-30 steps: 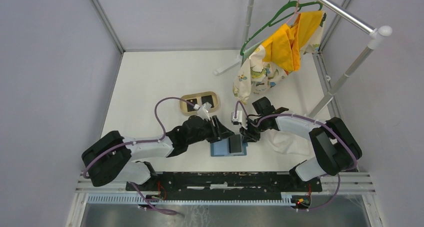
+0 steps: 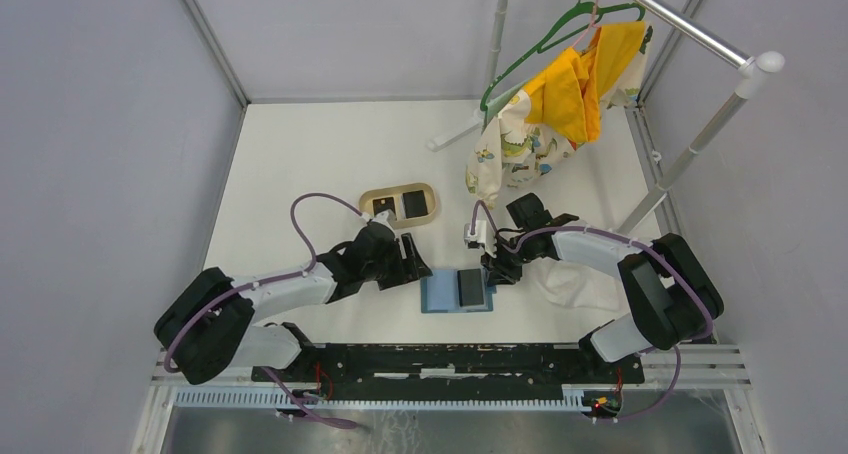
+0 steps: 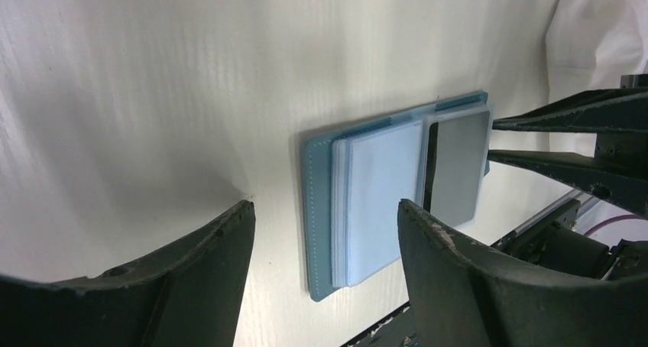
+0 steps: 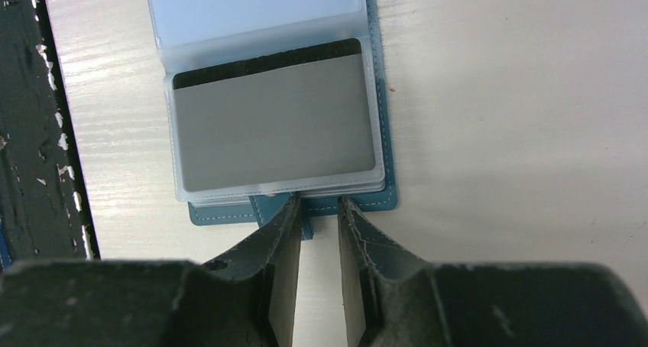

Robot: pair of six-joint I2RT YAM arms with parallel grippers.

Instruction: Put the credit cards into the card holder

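The blue card holder (image 2: pixel 456 310) lies spread on the white table, its clear sleeves facing up. A dark grey card (image 4: pixel 275 121) sits inside one sleeve, while the pale blue sleeve (image 3: pixel 380 202) beside it shows no dark card. To the holder's left, my left gripper (image 2: pixel 421 262) is part open, with nothing between its fingers in the left wrist view. My right gripper is at the holder's right edge, fingers a little apart around the edge near a blue closing tab (image 4: pixel 277 208). Two dark cards (image 2: pixel 414 204) rest in the tan tray.
The oval tan tray (image 2: pixel 431 219) stands behind the left gripper. At the back right, a rack carries green hangers with yellow and patterned cloth (image 2: pixel 575 94). White cloth (image 2: pixel 580 286) lies under the right arm. The table's left side is free.
My left gripper has pulled back leftward from above the holder, uncovering more of the pale blue sleeve. The right arm has barely moved, and the holder stays in place.
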